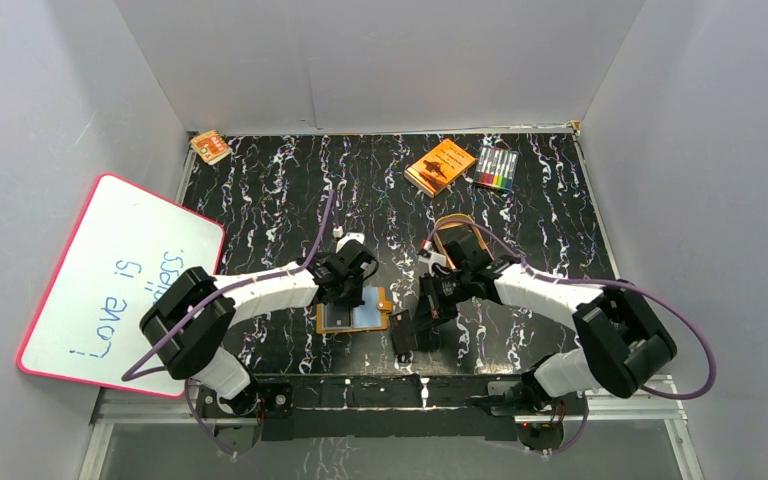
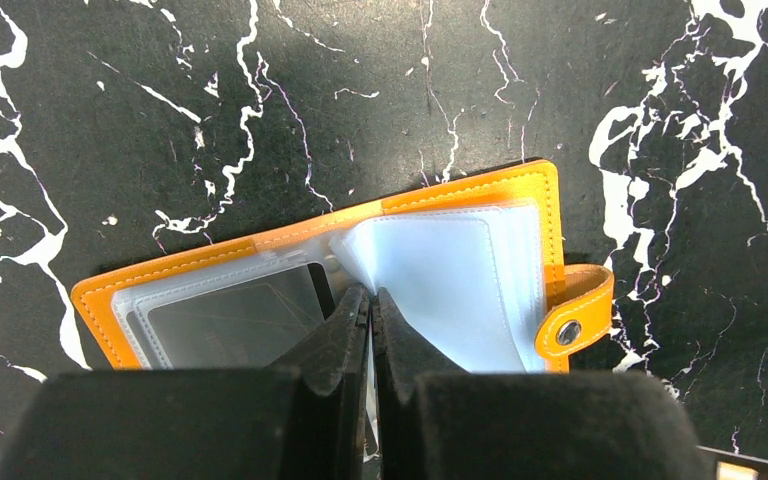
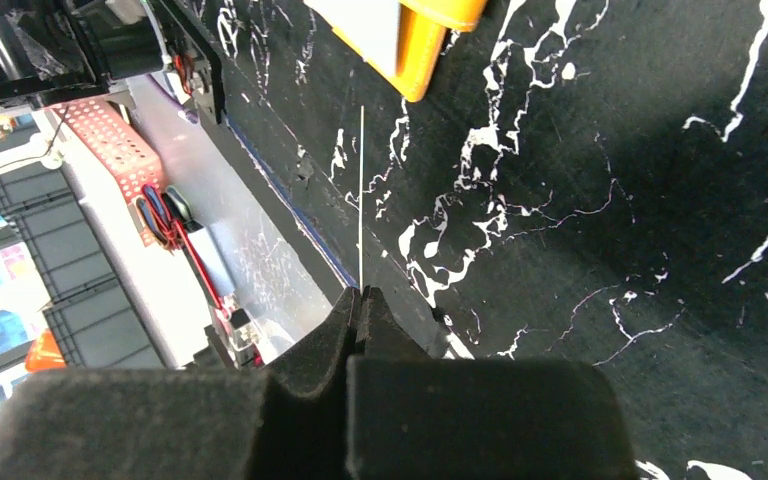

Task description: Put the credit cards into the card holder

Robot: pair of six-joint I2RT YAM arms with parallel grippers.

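The card holder, an orange-edged wallet (image 1: 321, 327) with clear sleeves, lies open on the table. In the left wrist view one sleeve (image 2: 230, 320) has a dark card in it, and the bluish sleeve (image 2: 450, 285) beside it shows no card. My left gripper is shut at the middle of the holder, pinching the puckered inner edge of the bluish sleeve. To the right of the holder, my right gripper is shut on a black card (image 1: 402, 332), seen edge-on as a thin line in the right wrist view. The card is apart from the holder.
A brown-rimmed tray (image 1: 454, 218) stands partly hidden behind the right arm. Farther back are an orange book (image 1: 440, 165) and a marker set (image 1: 496, 168). A whiteboard (image 1: 110, 280) leans at left. The table's back middle is clear.
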